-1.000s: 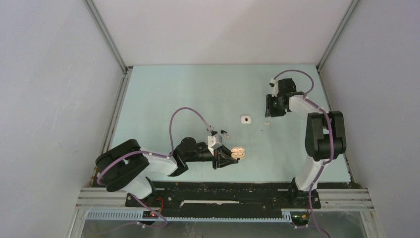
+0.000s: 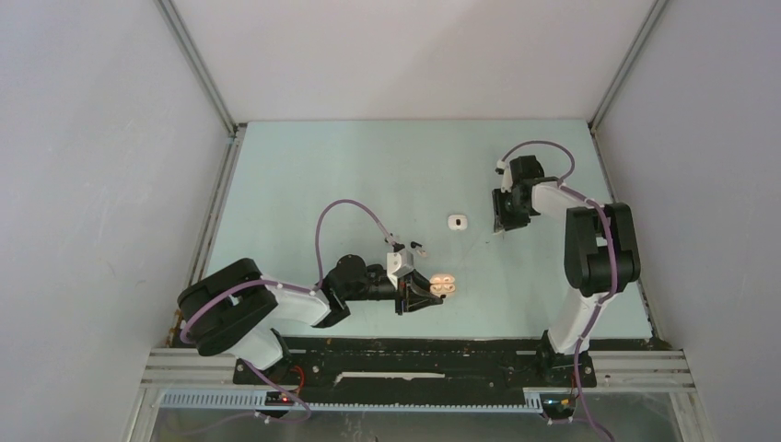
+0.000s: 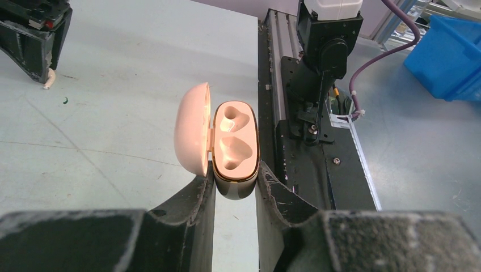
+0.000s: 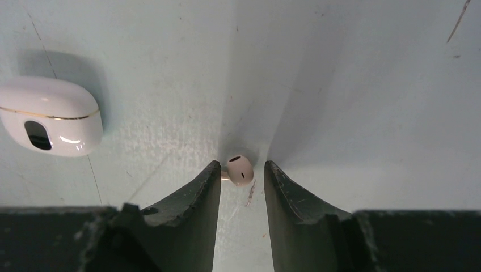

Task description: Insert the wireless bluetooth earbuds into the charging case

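Observation:
My left gripper is shut on the pink charging case, whose lid stands open, showing two empty earbud wells; in the top view it sits low centre. My right gripper, part open, is down at the table with a small pink earbud between its fingertips; whether both touch it I cannot tell. A white case with a gold line lies to the left of that earbud in the right wrist view, and near the middle in the top view.
Small dark and light items lie left of the held case. The back and left of the table are otherwise clear. A blue bin stands beyond the table edge in the left wrist view.
My right gripper has moved slightly toward the front of the table, down onto the earbud. The left arm and the held case have not moved.

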